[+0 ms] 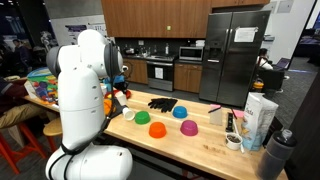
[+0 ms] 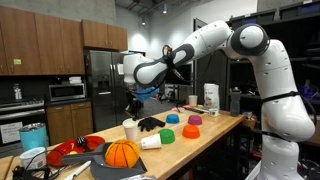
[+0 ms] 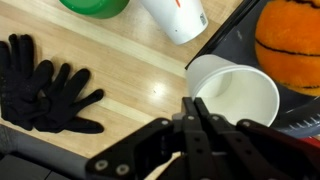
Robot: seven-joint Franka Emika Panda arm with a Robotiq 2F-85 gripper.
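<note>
In the wrist view a white cup (image 3: 250, 97) sits at the lower right, its open mouth facing the camera. My gripper is shut on its left wall, near the rim, with one black fingertip on each side of that wall. From exterior view 2 the gripper (image 2: 132, 107) points down at the top of the upright white cup (image 2: 131, 131). Whether the cup's base touches the surface beneath is hard to tell.
A printed white cup (image 3: 182, 17) lies on its side close by. Near it are an orange ball (image 3: 290, 42) on a black tray, a green bowl (image 3: 98, 3) and black gloves (image 3: 45, 92). Bare tabletop (image 3: 140, 80) lies left of the held cup.
</note>
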